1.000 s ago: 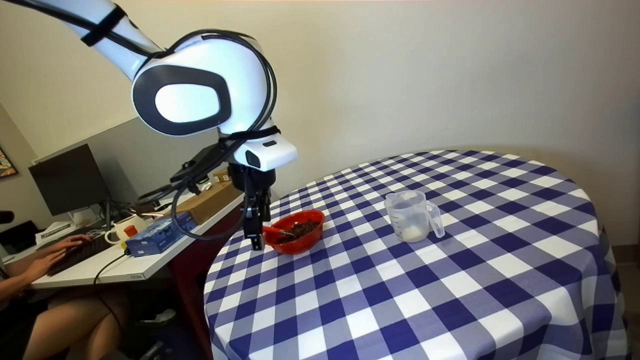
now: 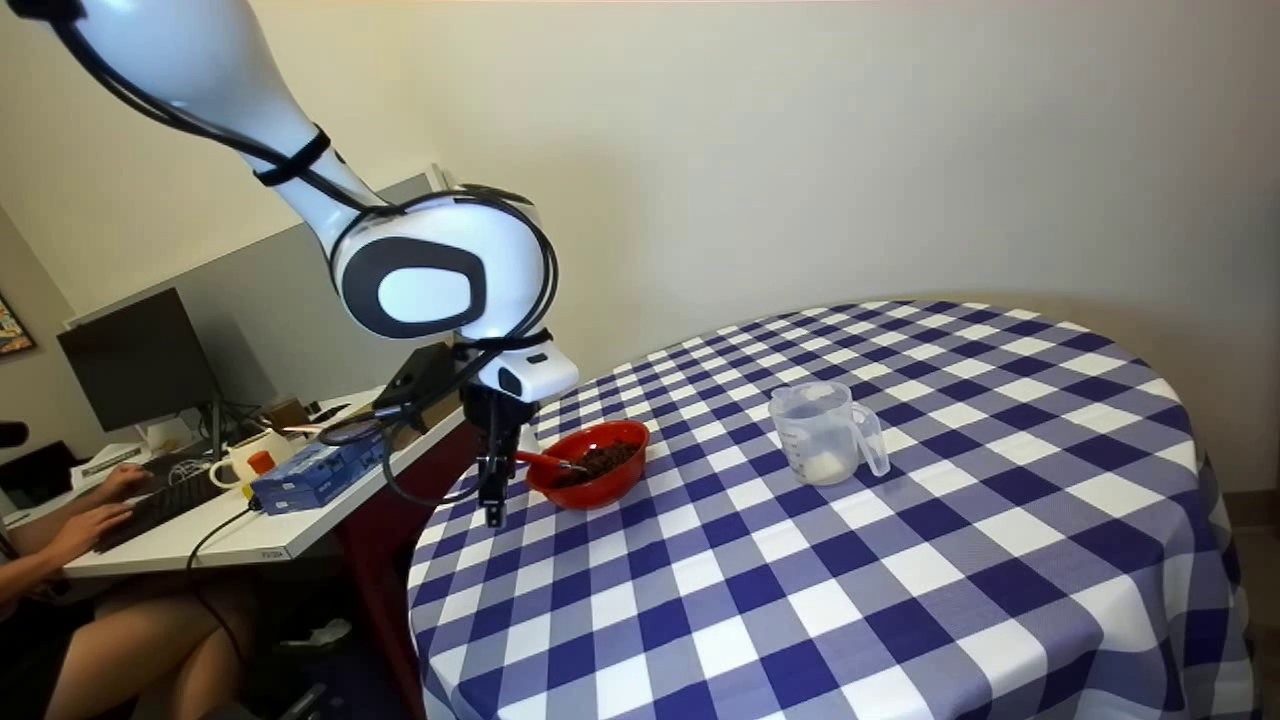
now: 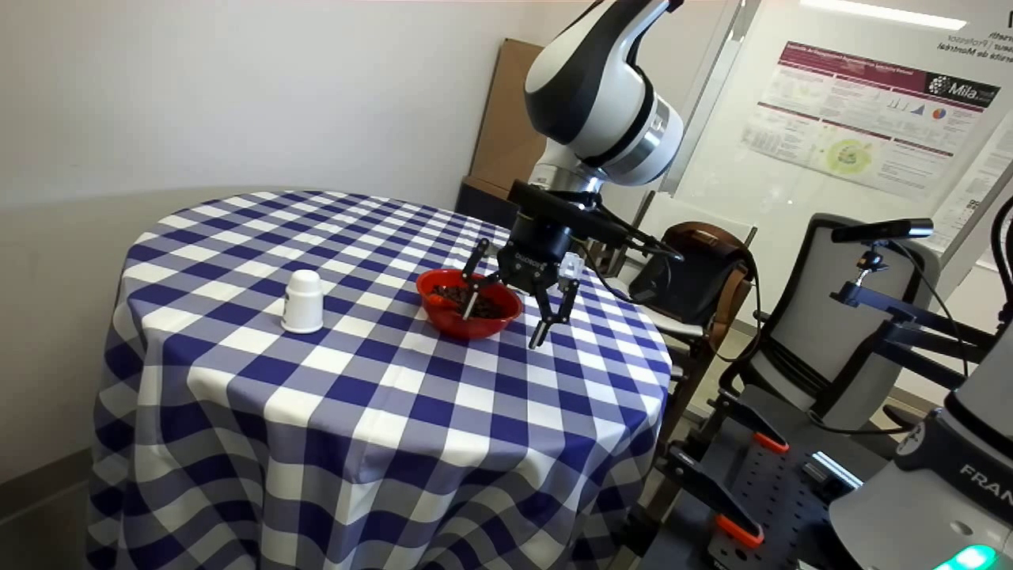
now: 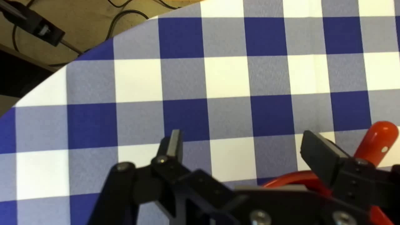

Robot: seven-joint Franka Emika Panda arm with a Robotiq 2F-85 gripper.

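Observation:
A red bowl [image 2: 614, 482] holding small dark brown pieces stands on the checkered table. A red spoon handle [image 2: 542, 460] leans out over its rim. In exterior view 2 my gripper [image 3: 505, 319] hangs beside the bowl, its fingers [image 3: 539, 334] spread apart. From the wrist, the gripper stands open, with only tablecloth visible between its fingertips. The red handle's end [image 4: 378, 140] shows just outside the right finger, and part of the bowl rim [image 4: 290, 178] lies below; the gripper hides much of the bowl.
A clear measuring cup [image 2: 816, 434] with a handle stands apart from the bowl. In exterior view 2 a white cup-like object [image 3: 304, 304] stands left of the bowl. The rest of the checkered tablecloth [image 2: 720, 600] is clear. A desk with a blue box [image 2: 318, 470] is nearby.
The bowl, spoon handle and measuring cup look unmoved.

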